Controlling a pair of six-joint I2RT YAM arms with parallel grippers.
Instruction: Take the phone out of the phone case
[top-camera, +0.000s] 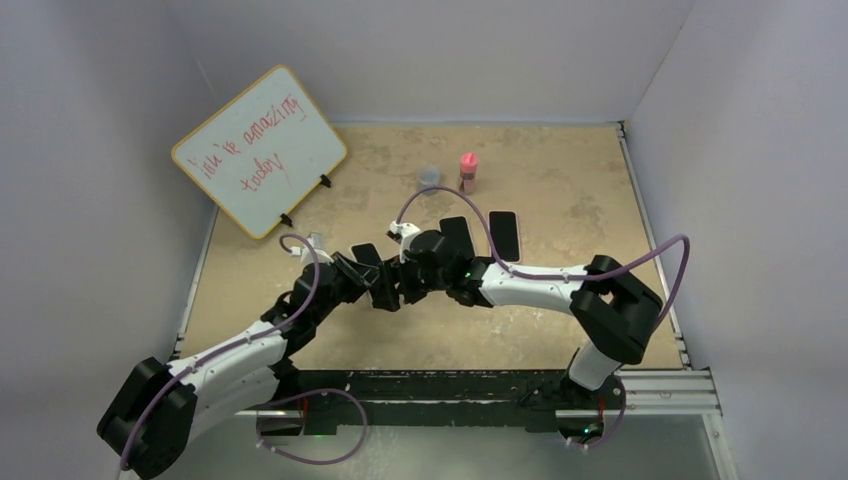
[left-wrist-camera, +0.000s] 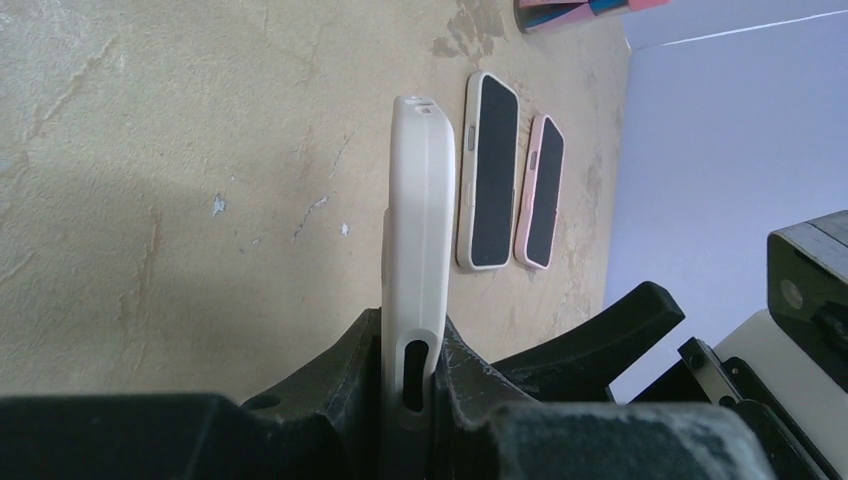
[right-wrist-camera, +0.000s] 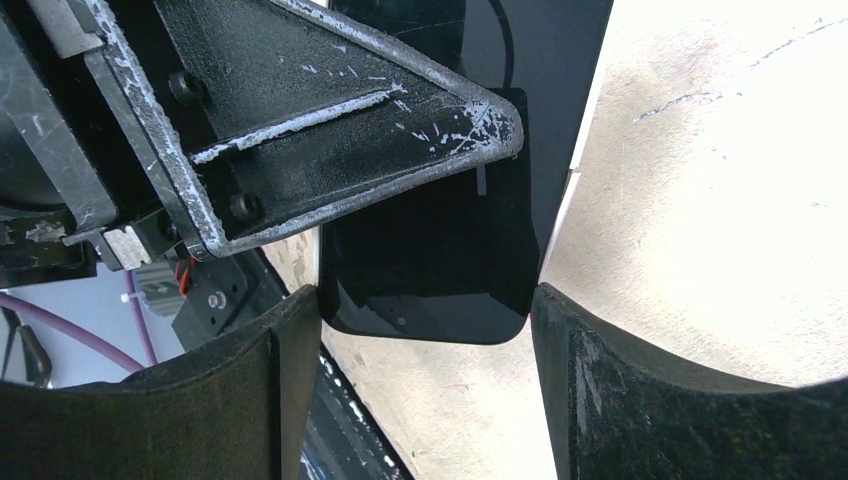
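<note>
A phone (right-wrist-camera: 450, 250) in a white case is held off the table at centre left, its black screen filling much of the right wrist view. My left gripper is shut on it, the case standing edge-on between the fingers. My right gripper has its fingertips at both long sides of the phone's end. Whether they press on it is hard to tell. A thin white edge shows along the phone's side.
Two other phones, one white-cased (left-wrist-camera: 488, 170) and one pink-cased (left-wrist-camera: 539, 190), lie to the right. A pink bottle (top-camera: 468, 175) and a clear cup (top-camera: 429, 178) stand behind. A whiteboard (top-camera: 260, 150) is at back left. The front table is clear.
</note>
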